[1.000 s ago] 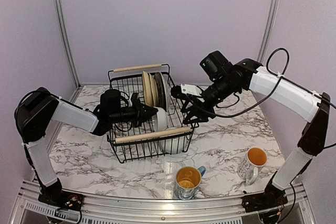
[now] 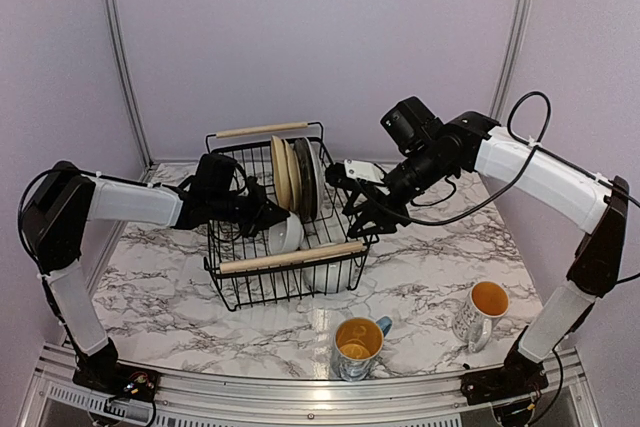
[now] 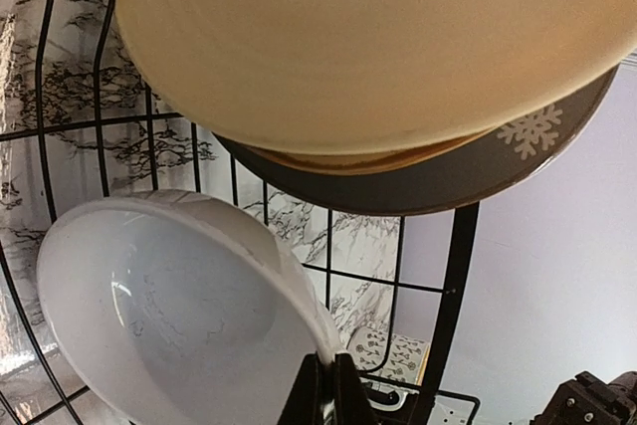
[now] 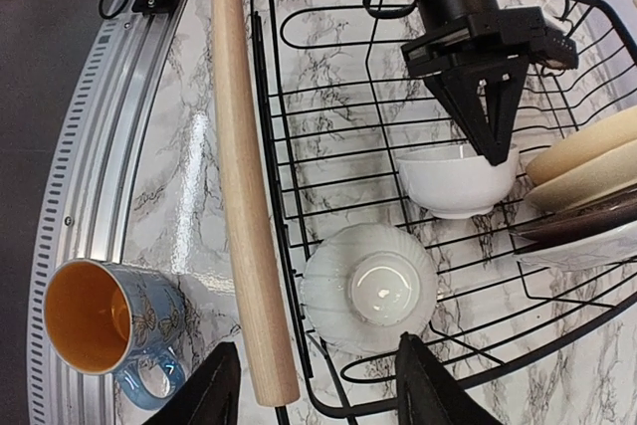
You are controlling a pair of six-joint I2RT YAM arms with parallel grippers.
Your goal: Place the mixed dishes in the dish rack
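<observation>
The black wire dish rack [image 2: 235,292] holds upright cream plates [image 2: 281,172], a dark plate with a snowflake [image 3: 528,136] and a pale plate behind. A white bowl [image 3: 159,306] leans on its side in the rack; my left gripper is shut at its rim. A second white bowl [image 4: 368,286] sits nearer the rack's front right corner. My right gripper [image 2: 365,222] hangs over the rack's right side, fingers apart. Two mugs with orange insides stand outside: one [image 2: 357,347] in front, one [image 2: 475,317] at the right.
Wooden handles [image 2: 290,259] run along the rack's front and back. The marble table is clear left of the rack. A metal rail [image 2: 300,387] borders the front edge.
My left gripper has moved slightly back and to the left, and the bowl at it has shifted left and tilted. The right arm looks unchanged.
</observation>
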